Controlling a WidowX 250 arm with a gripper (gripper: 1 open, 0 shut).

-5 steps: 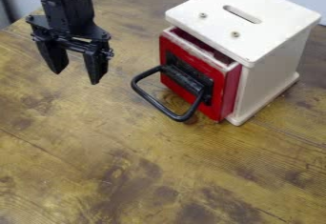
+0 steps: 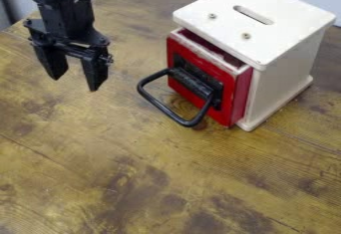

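Observation:
My black gripper hangs open over the wooden table at the upper left, with nothing between its fingers. To its right stands a white wooden box with a slot and screws on top. Its red front faces the lower left and carries a black loop handle that sticks out toward the table. The red front looks slightly out from the box body. The gripper is apart from the box and handle, to their left.
The wooden table is bare across the front and left. Its back edge runs along the top of the view, with a pale surface beyond.
My gripper has shifted very slightly to the left and down. The box and handle have not moved.

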